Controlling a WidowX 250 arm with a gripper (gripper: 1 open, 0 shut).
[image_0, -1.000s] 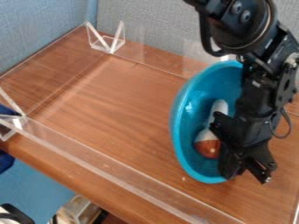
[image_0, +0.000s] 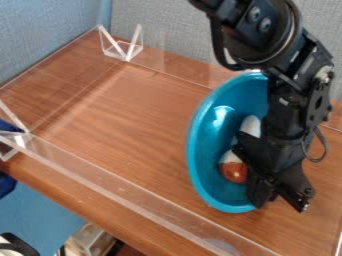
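Note:
A blue oval bowl (image_0: 210, 130) lies on the right side of the wooden table, partly hidden behind the black arm. Inside it is a white and red-brown object (image_0: 234, 168), part of it covered by the gripper. The gripper (image_0: 281, 190) is low over the bowl's front right part, beside that object. Its fingertips are dark and overlap, and I cannot tell from this view whether anything is between them.
Clear plastic barriers with white brackets (image_0: 120, 46) edge the wooden table (image_0: 114, 120). The left and middle of the table are clear. A blue surface and some items lie below the front left edge.
The arm and gripper have shifted slightly over the bowl, with small changes in angle. The bowl and the object in it have slid slightly to the left.

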